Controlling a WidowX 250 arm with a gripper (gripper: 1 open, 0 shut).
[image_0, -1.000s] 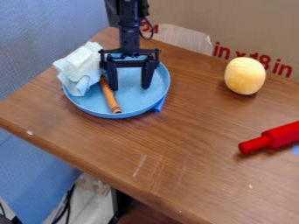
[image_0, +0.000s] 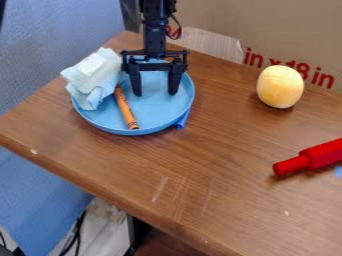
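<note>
My black gripper (image_0: 154, 72) is down over a round blue plate (image_0: 160, 110), its two fingers apart near the plate's back half; whether anything is between them is hard to see, but none shows. An orange stick-like object (image_0: 126, 110) lies on the plate below the left finger. A crumpled white cloth (image_0: 91, 78) rests on the plate's left side. A small blue piece sticks out at the plate's lower right.
A pale yellow round object (image_0: 279, 87) sits at the back right of the wooden table (image_0: 214, 200). A red cylinder (image_0: 307, 157) lies at the right edge. The table's front and middle are clear.
My gripper has shifted slightly over the plate; the objects look almost unchanged.
</note>
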